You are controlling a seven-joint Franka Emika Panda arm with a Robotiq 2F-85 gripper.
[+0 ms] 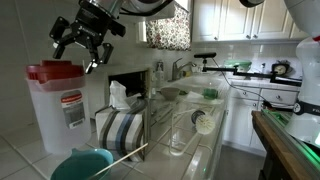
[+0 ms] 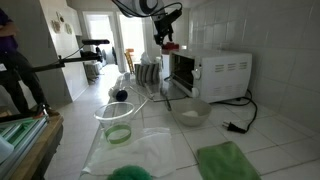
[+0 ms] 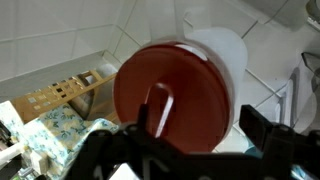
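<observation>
A tall white canister (image 1: 62,115) with a red lid (image 1: 55,71) stands at the left of the counter in exterior view 1. My gripper (image 1: 74,62) is over that lid, its fingers spread apart and pointing down. From the wrist, the round red lid (image 3: 190,90) fills the middle of the view, a pale streak across it, and the dark fingers (image 3: 262,130) reach over its near side. No object shows held between them. Whether a fingertip touches the lid cannot be told. In exterior view 2 the red lid (image 2: 171,47) is small, just below the gripper (image 2: 163,36).
A striped tissue box (image 1: 122,133) stands right of the canister, with a teal bowl (image 1: 84,164) in front. Clear containers (image 1: 185,130) are farther right. Exterior view 2 shows a white toaster oven (image 2: 212,75), a bowl (image 2: 190,112) and a green cloth (image 2: 226,162).
</observation>
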